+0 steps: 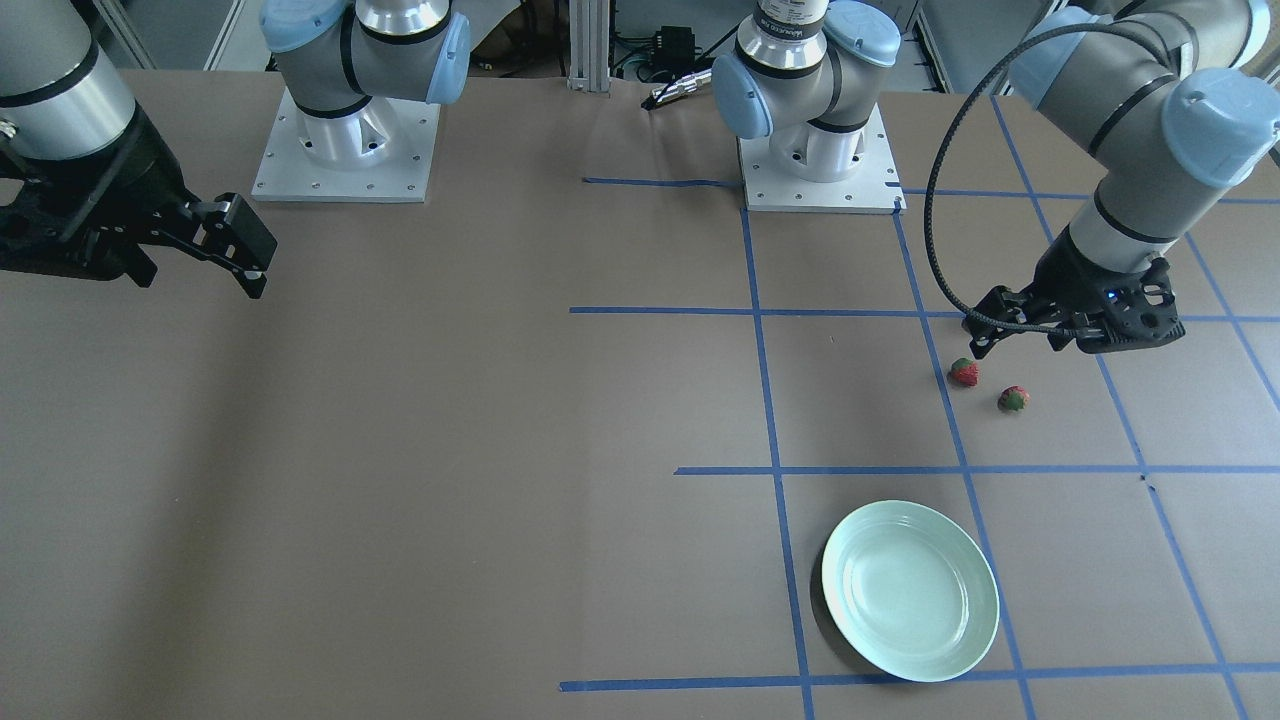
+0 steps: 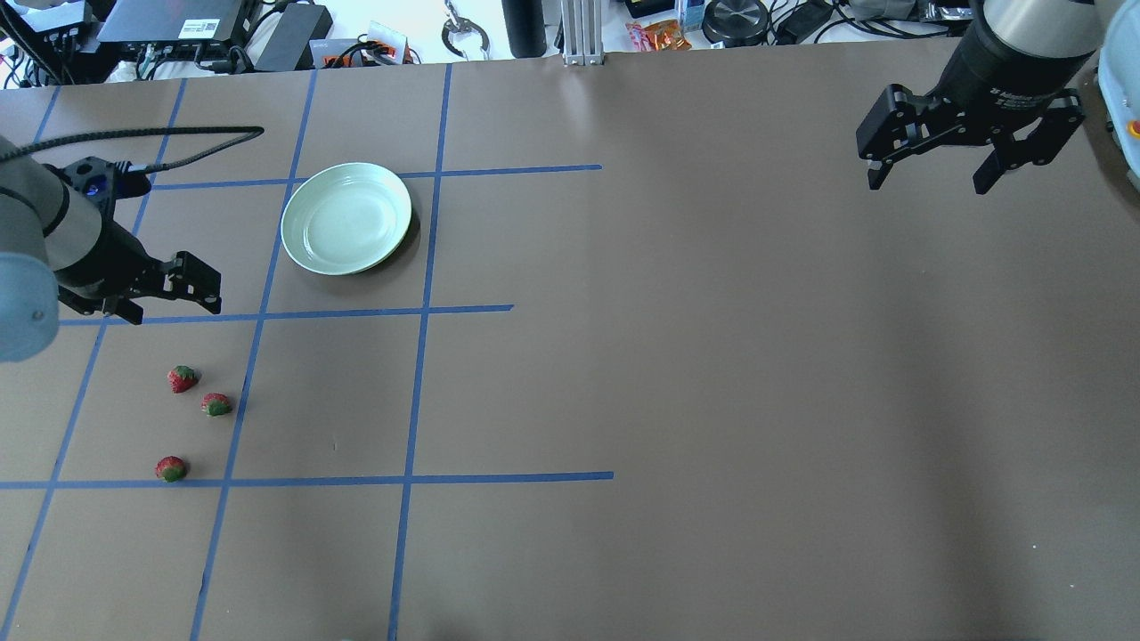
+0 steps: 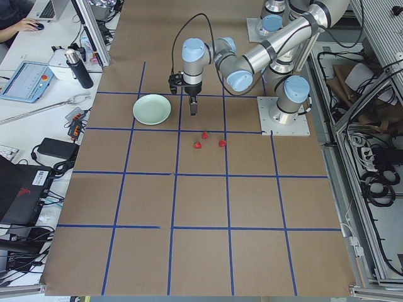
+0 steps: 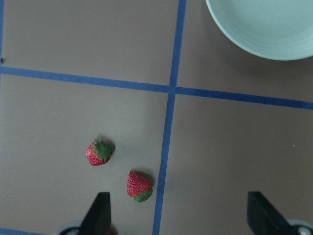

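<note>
My gripper [image 1: 1020, 342] hangs open above the taped table at the right of the front view. In the top view it [image 2: 176, 304] is just beside three strawberries [image 2: 182, 378]. In the front view two strawberries [image 1: 964, 373] show below it; the third is hidden. The wrist view shows two strawberries [image 4: 99, 152] between and beyond the open fingers, and part of another at the bottom edge. An empty pale green plate [image 1: 909, 588] lies nearer the front camera; it also shows at the top right of the wrist view [image 4: 266, 24].
A second arm's black gripper [image 2: 962, 144] hangs at the other side of the table. The two arms' bases [image 1: 348, 156] stand at the back. The middle of the table [image 2: 695, 374] is bare.
</note>
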